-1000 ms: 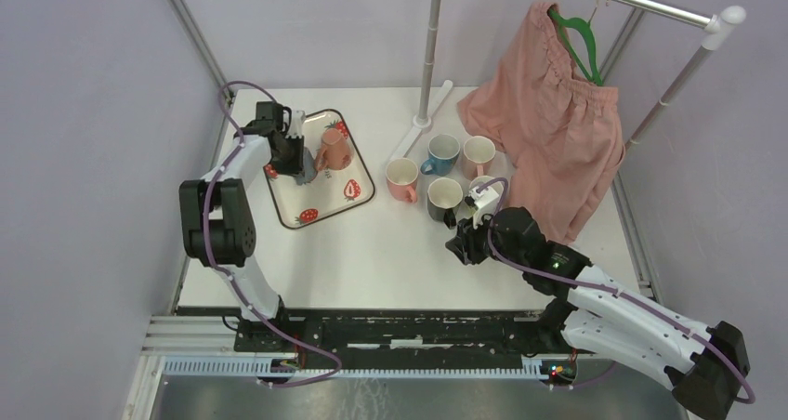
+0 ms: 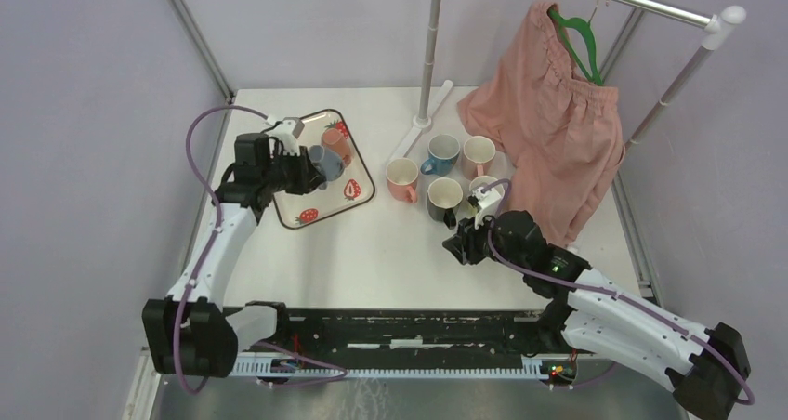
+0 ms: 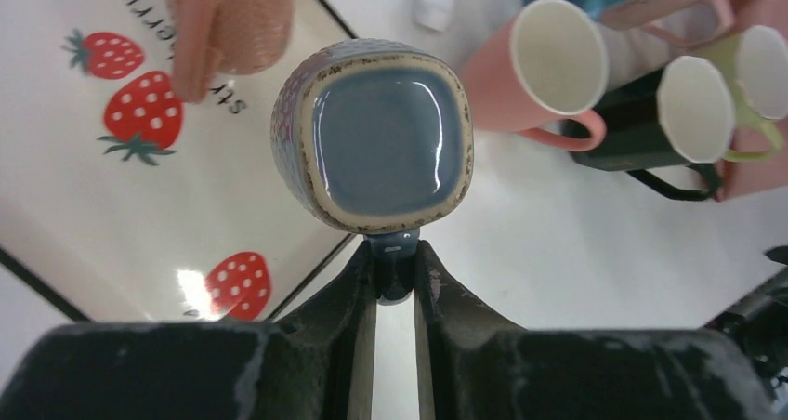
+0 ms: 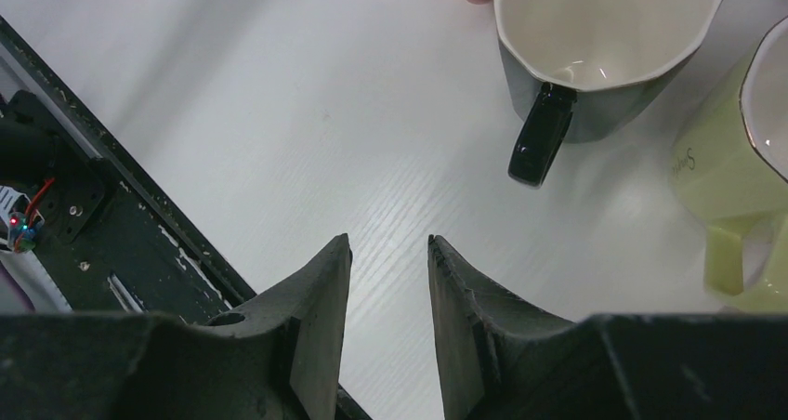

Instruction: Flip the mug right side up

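A grey-blue mug (image 2: 325,163) is raised above the strawberry tray (image 2: 321,214), my left gripper (image 2: 307,177) shut on its handle. In the left wrist view the mug (image 3: 381,141) faces me with its flat underside, the handle between my fingers. An orange mug (image 2: 338,143) lies on the tray behind it. My right gripper (image 2: 461,248) hangs near the front of a dark mug (image 2: 444,195), fingers apart and empty in the right wrist view.
Pink (image 2: 401,178), blue (image 2: 442,155) and other mugs cluster right of the tray, beside hanging pink clothing (image 2: 548,123) and a rail pole (image 2: 429,48). The front middle of the table is clear.
My left gripper has moved toward the front and right, bringing the grey-blue mug up and rightward from the tray's left part. The right gripper has shifted very slightly.
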